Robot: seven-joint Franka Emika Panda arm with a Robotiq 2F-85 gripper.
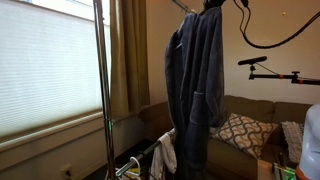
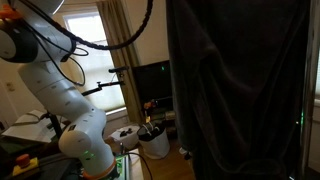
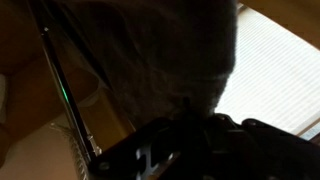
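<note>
A dark blue-grey robe [image 1: 197, 90] hangs from the top of exterior view 1, its folds drawn together into a narrow drape. Above its top edge, a dark piece of my gripper shows at the frame's edge. In the wrist view the gripper is shut, with the robe's cloth [image 3: 165, 60] right at its fingers; deep shadow hides the exact grip and any hanger. Seen from exterior view 2, the robe [image 2: 240, 80] fills much of the right side, and the white arm [image 2: 85, 130] stands at the left.
A metal rack post [image 1: 104, 90] rises left of the robe, and a white cloth [image 1: 164, 155] hangs on a low bar. Behind are a couch [image 1: 240, 108] with a patterned pillow [image 1: 243, 133] and a window blind [image 1: 50, 75]. A cable [image 2: 110, 45] loops through exterior view 2.
</note>
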